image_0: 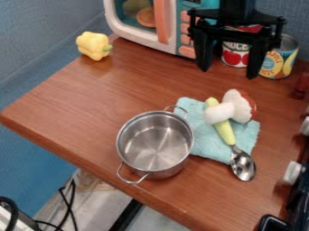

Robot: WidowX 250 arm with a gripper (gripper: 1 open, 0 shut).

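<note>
The black gripper (227,63) hangs at the top of the view, in front of the cans, its two fingers apart and nothing seen between them but the background. A steel pot (151,153) stands at the front middle. Right of it a teal cloth (196,129) carries a white mushroom-like toy (229,106) and a spoon with a pale yellow handle and metal bowl (241,166).
A toy microwave (157,27) stands at the back, cans (276,61) at the back right, a yellow pepper (93,45) at the back left. Black and white hardware (292,171) lines the right edge. The left tabletop (72,108) is clear.
</note>
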